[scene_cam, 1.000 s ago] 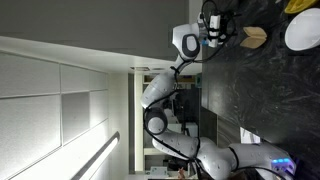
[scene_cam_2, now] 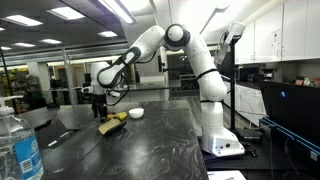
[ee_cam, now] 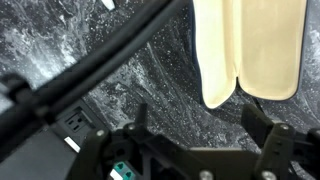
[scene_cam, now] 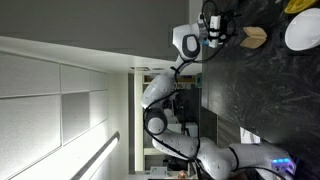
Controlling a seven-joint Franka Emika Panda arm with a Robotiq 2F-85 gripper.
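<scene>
A tan object (ee_cam: 270, 45) with a paler narrow side (ee_cam: 216, 55) lies on the dark, streaked tabletop in the wrist view. My gripper is open, its fingers spread below that object's near end, with bare table showing between them. In exterior view 1 the same tan piece (scene_cam: 254, 37) rests just right of the gripper (scene_cam: 231, 22). Exterior view 2 shows the gripper (scene_cam_2: 101, 113) low over the table, with the tan piece (scene_cam_2: 112, 125) beside it. Whether the fingers touch it cannot be told.
A round white dish (scene_cam: 303, 30) and a yellow item (scene_cam: 298, 5) sit further right in exterior view 1. A clear bottle (scene_cam_2: 22, 148) stands at the left edge of exterior view 2. Much of the dark table (scene_cam_2: 150, 150) is bare. A dark cable crosses the wrist view.
</scene>
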